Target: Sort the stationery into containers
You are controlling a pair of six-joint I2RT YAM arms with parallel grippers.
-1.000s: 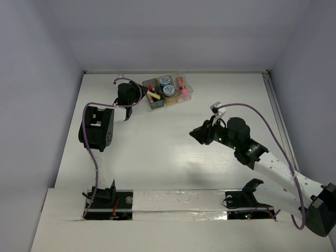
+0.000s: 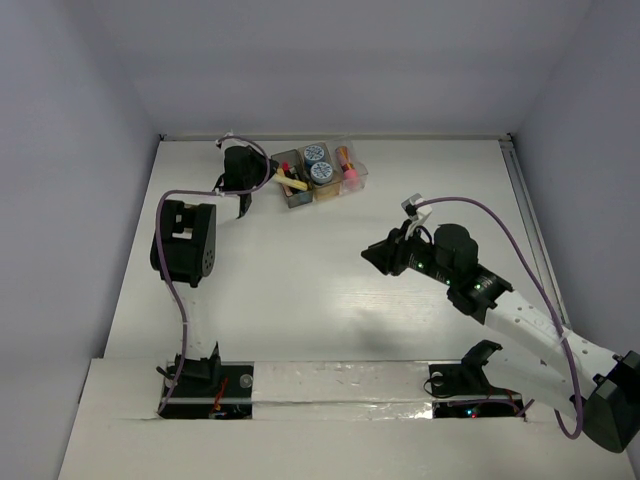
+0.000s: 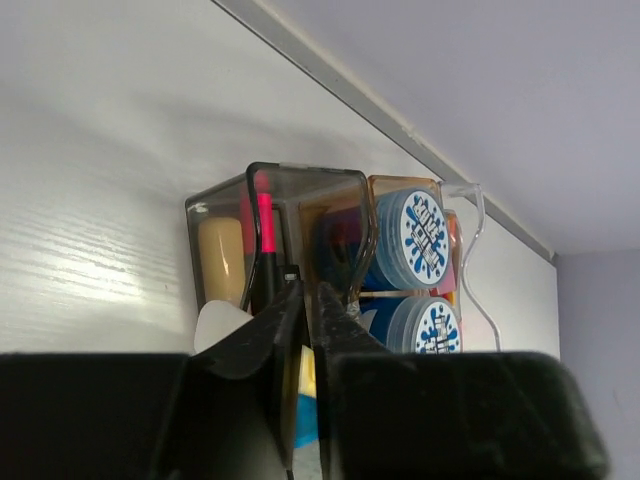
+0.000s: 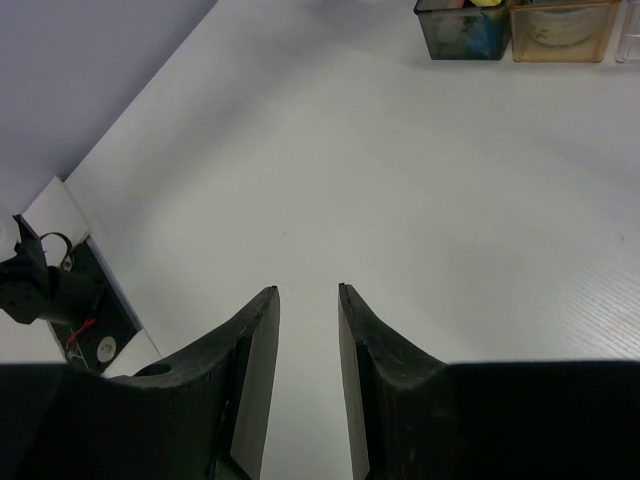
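Observation:
A dark clear bin (image 2: 298,198) at the back holds markers, a red-capped pen (image 3: 265,225), a tan item (image 3: 221,258) and a yellow piece. Beside it an amber bin (image 4: 560,48) holds two blue-lidded tubs (image 3: 424,236), and a clear bin (image 2: 355,185) holds pink and orange items. My left gripper is at the dark bin, its fingertips close together at the near side; whether anything is between them is unclear. My right gripper stands open and empty over the right part of the table.
The table (image 2: 300,280) is clear across the middle and front. Walls rise behind and at both sides, with a metal rail (image 2: 530,220) along the right edge.
The left gripper and wrist have shifted slightly toward the back of the table over the last second. The right arm and the bins look unchanged.

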